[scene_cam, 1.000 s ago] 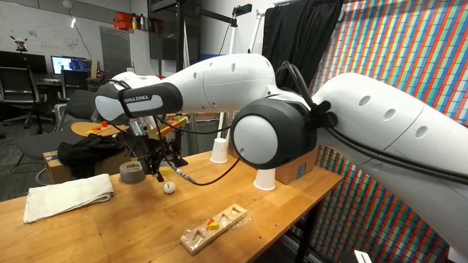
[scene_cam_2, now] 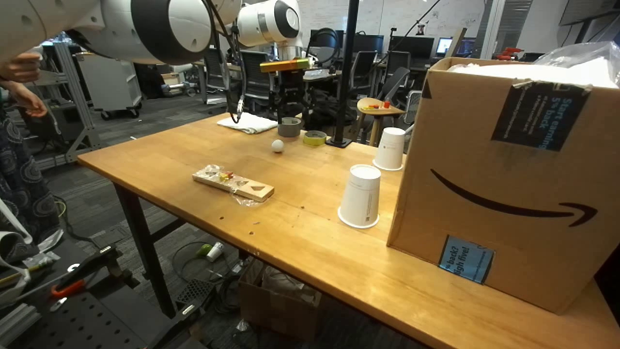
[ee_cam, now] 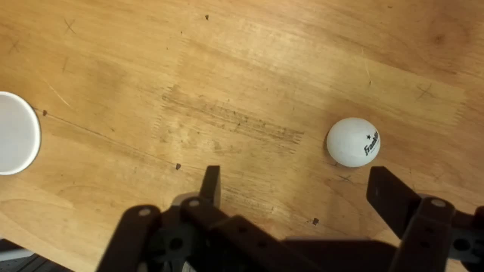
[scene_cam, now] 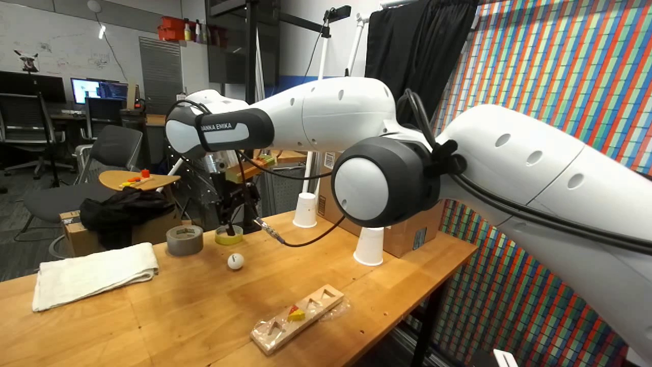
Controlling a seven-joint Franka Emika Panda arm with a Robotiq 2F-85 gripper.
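Observation:
A white ball (ee_cam: 353, 142) with dark lettering rests on the wooden table; in the wrist view it lies just beyond my right-hand finger. My gripper is open, its fingers wide apart with only bare table showing between them. From the first exterior view, the gripper (scene_cam: 239, 225) hangs above the table behind the ball (scene_cam: 236, 261), near the yellow tape roll (scene_cam: 229, 236). The second exterior view shows the ball (scene_cam_2: 277, 146) apart from the gripper, in front of the grey tape roll (scene_cam_2: 289, 127).
Two upside-down white cups (scene_cam_2: 360, 197) stand near a large cardboard box (scene_cam_2: 505, 192). A wooden shape board (scene_cam: 297, 319) with plastic film lies toward the front. The folded white cloth (scene_cam: 94, 275) is at the left. Open table surrounds the ball.
The arm has risen and shifted right and back in the first exterior view, carrying the gripper away from beside the ball. The ball looks to be in about the same spot.

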